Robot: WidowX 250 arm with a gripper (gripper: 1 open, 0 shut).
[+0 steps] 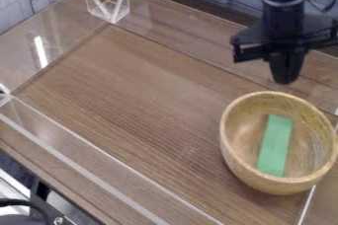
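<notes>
My black gripper (270,43) hangs at the upper right, above and behind a tan round bowl (238,140). A flat green bar (275,145) lies inside the bowl. The gripper is clear of the bowl, with nothing visible held; its fingertips are dark and small, and their gap is hard to make out.
The wooden table (119,101) is largely bare at the centre and left. A clear plastic object (109,4) stands at the back left. Dark cables show at the lower left edge.
</notes>
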